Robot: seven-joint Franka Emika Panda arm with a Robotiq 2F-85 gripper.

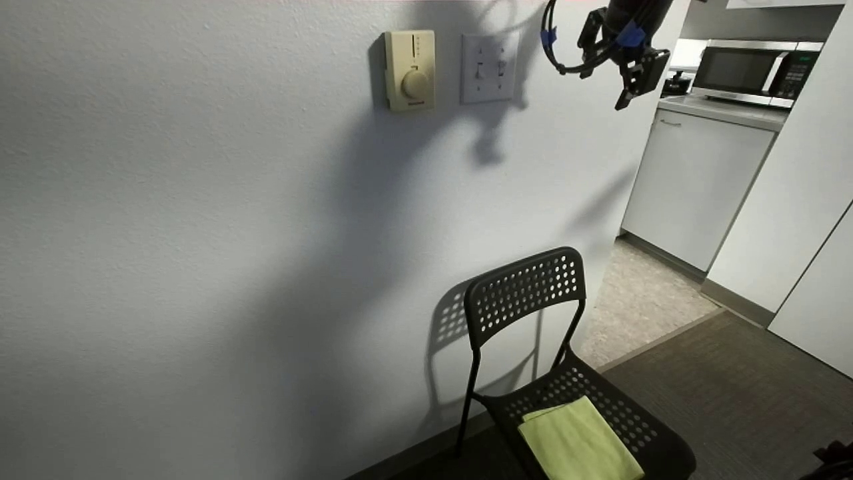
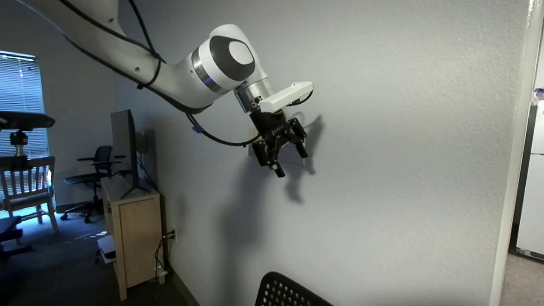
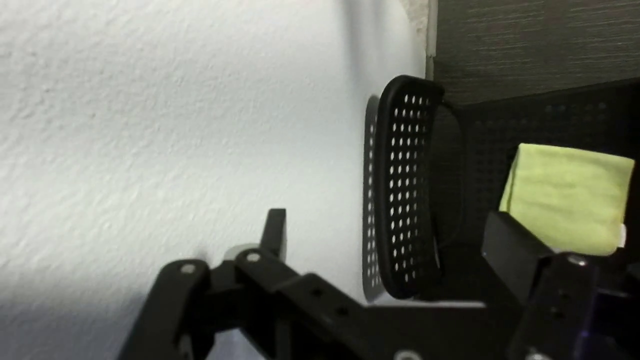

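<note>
My gripper [image 2: 292, 162] hangs in the air close to the white wall, tilted downward. Its fingers stand wide apart with nothing between them; in the wrist view the two fingers [image 3: 274, 233] lie far from each other. In exterior view 1 the gripper [image 1: 606, 87] is to the right of a white switch plate [image 1: 489, 68] and a beige thermostat [image 1: 411, 71]. From exterior view 2 the arm mostly covers both fixtures. Well below, a folded yellow-green cloth [image 1: 581, 441] lies on the seat of a black chair [image 1: 528, 292]; the wrist view shows the cloth [image 3: 570, 201] too.
The chair's perforated backrest [image 3: 408, 186] stands near the wall. Beyond the wall's end are a counter [image 1: 724, 111] and a microwave [image 1: 744, 71]. A wooden cabinet [image 2: 138, 245] with a monitor [image 2: 124, 148] is at the left in exterior view 2. Much of the wall is bare.
</note>
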